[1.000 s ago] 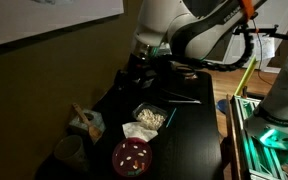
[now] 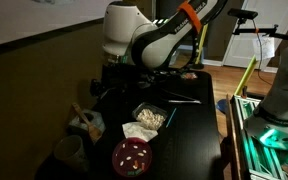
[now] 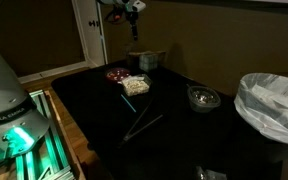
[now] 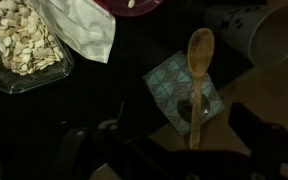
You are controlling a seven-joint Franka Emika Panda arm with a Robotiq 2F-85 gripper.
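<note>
A wooden spoon (image 4: 201, 55) lies over or stands in a blue patterned holder (image 4: 169, 85) in the wrist view; which of the two I cannot tell. My gripper is open, its dark fingers apart at the lower edge, the spoon's lower part showing between them in the picture. No grip on it shows. In exterior view 1 the gripper (image 2: 114, 78) hangs above the far left of the table, while the spoon (image 2: 80, 113) and holder (image 2: 90, 124) are nearer the camera, against the wall.
Around the holder are a cup-like container (image 2: 71, 150), a red bowl (image 2: 132, 160), a white napkin (image 2: 139, 131) and a clear tray of seeds (image 2: 150, 116). A teal pen (image 3: 128, 102), metal bowl (image 3: 203, 98) and white-lined bin (image 3: 274, 95) stand elsewhere. The table's front right is clear.
My arm has swung left in exterior view 1, from above the seed tray toward the wall. The table objects have not visibly moved.
</note>
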